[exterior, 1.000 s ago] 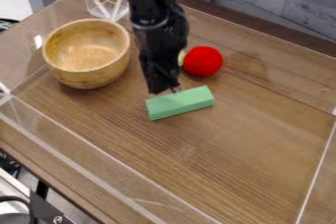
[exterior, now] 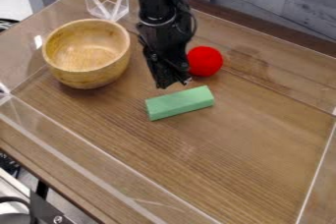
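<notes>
The black gripper (exterior: 170, 77) hangs over the table between a wooden bowl (exterior: 84, 56) on the left and a red ball (exterior: 205, 61) on the right. Below it lies a mint-green block (exterior: 180, 102), apart from the fingertips. Its fingers look close together, with nothing seen between them.
A clear plastic object (exterior: 109, 2) sits at the back left behind the bowl. The wooden table (exterior: 237, 159) is bare at the front and right. A grey wooden back edge runs along the top right, and cables lie off the table at the left.
The gripper has risen away from the green block since a second ago. The block stays on the table.
</notes>
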